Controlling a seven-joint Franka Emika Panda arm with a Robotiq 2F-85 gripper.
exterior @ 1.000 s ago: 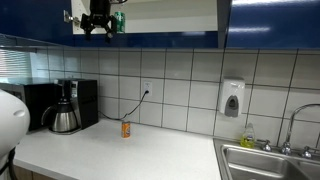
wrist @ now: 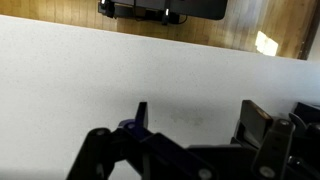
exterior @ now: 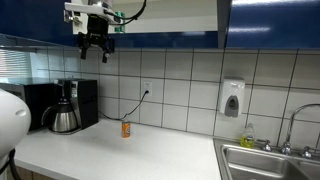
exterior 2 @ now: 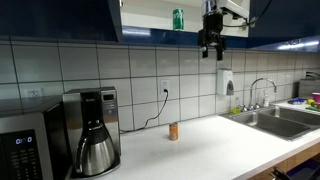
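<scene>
High above the white counter (exterior: 130, 155), my gripper (exterior: 95, 53) points downward in front of the blue cupboard edge. Its two fingers stand well apart and the space between them is empty. In the wrist view the open gripper has only bare counter below it. A green can (exterior 2: 178, 19) stands up in the open cupboard; in exterior view 1 the arm partly hides it. An orange can (exterior 2: 173, 131) is on the counter near the tiled wall, far below the gripper.
A steel coffee jug (exterior 2: 95, 150) and its dark machine stand beside a microwave (exterior 2: 25, 146). The sink (exterior: 265, 162) and a soap dispenser (exterior: 231, 97) are on the other side. The blue cupboard edge (exterior: 150, 40) lies close to the arm. Mid-counter is clear.
My gripper has come down from in front of the cupboard to below its lower edge, staying open. The can, the jug and the green soda can have not moved.
</scene>
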